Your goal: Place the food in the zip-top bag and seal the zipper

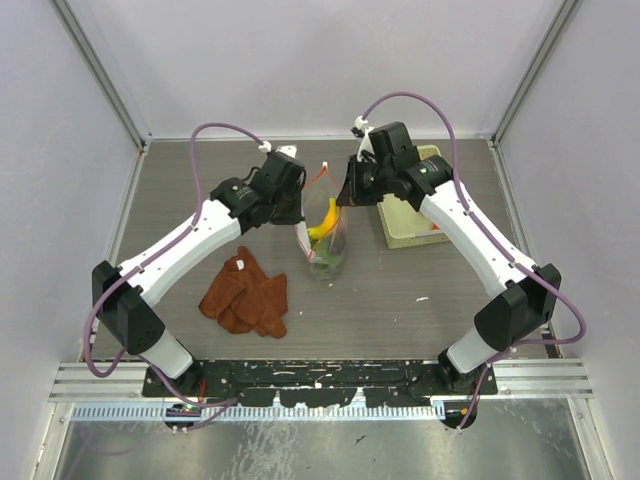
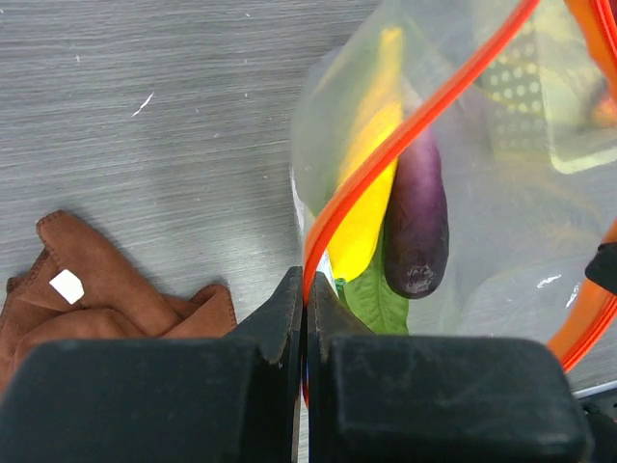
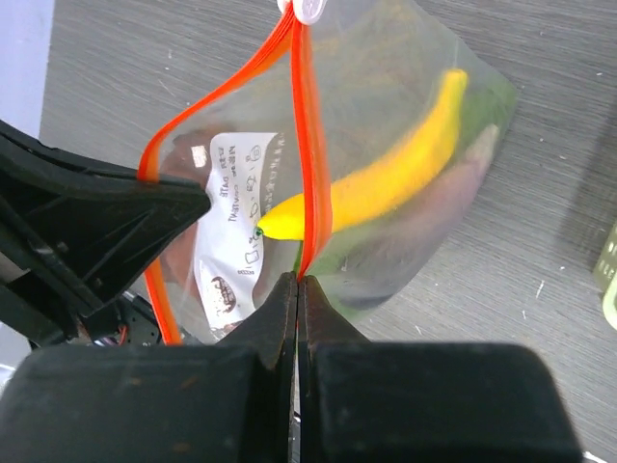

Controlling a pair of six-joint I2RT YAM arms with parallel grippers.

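A clear zip bag [image 1: 325, 250] with orange zipper edges stands between both grippers, holding a yellow banana-like food [image 1: 326, 220], a purple eggplant [image 2: 416, 227] and a green leafy piece [image 2: 371, 304]. My left gripper [image 1: 298, 215] is shut on one zipper edge, which runs down between its fingertips in the left wrist view [image 2: 307, 289]. My right gripper [image 1: 345, 200] is shut on the other orange edge, visible between its fingertips in the right wrist view [image 3: 298, 282].
A brown cloth [image 1: 245, 300] lies at the front left. A pale green basket [image 1: 410, 228] with items stands at the right behind my right arm. The front middle of the table is clear.
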